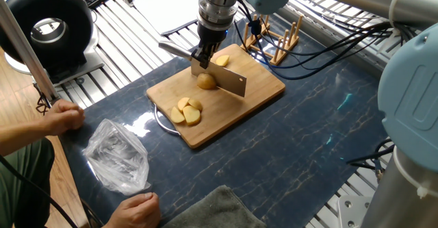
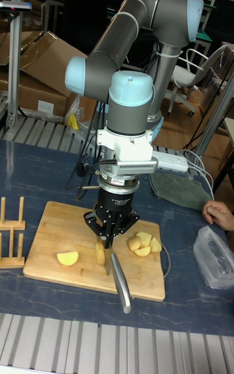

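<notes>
A cleaver-like knife (image 1: 229, 80) stands blade-down over the wooden cutting board (image 1: 239, 101), its metal handle (image 2: 120, 284) sticking out to one side. My gripper (image 1: 202, 58) is shut on the knife near where handle meets blade. Right beside the blade lies a piece of potato (image 1: 206, 81); whether the two touch I cannot tell. Several cut potato pieces (image 1: 191, 114) are grouped at the board's near-left part in exterior view 1. On the blade's other side lies a single potato piece (image 2: 67, 258).
A wooden peg rack (image 1: 282, 44) stands beside the board, with dark cables hanging close by. A clear plastic bag or box (image 1: 118, 158), a grey cloth (image 1: 217, 211) and a person's hands (image 1: 65, 116) are at the near side. The dark table right of the board is free.
</notes>
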